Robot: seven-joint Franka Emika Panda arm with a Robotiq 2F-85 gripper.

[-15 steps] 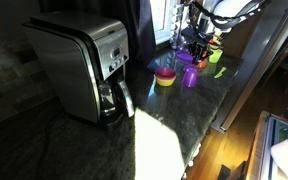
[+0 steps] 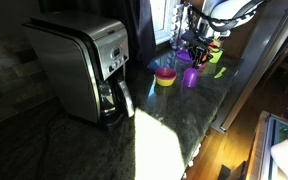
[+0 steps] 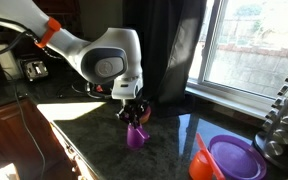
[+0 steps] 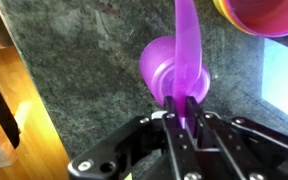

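Note:
A purple cup (image 2: pixel 190 78) stands on the dark counter, beneath my gripper (image 2: pixel 196 57). In the wrist view, my gripper is shut on a long purple utensil (image 4: pixel 187 45), which stretches away from the fingertips across the view. Behind the utensil, the purple cup (image 4: pixel 157 68) shows its opening, partly covered by it and by the gripper. Exterior view 2 has my gripper (image 3: pixel 135 117) just above the cup (image 3: pixel 135 139). Whether the utensil touches the cup cannot be told.
Stacked colourful bowls (image 2: pixel 165 77) sit on the counter to one side of the cup. A purple plate (image 3: pixel 238 158) and an orange-red container (image 3: pixel 201 164) stand near the window. Elsewhere on the counter is a coffee maker (image 2: pixel 79 75). Bare counter (image 4: pixel 74 70) lies toward its front edge.
My gripper has shifted slightly toward the purple cup and sits a little lower. The cup and bowls look unmoved.

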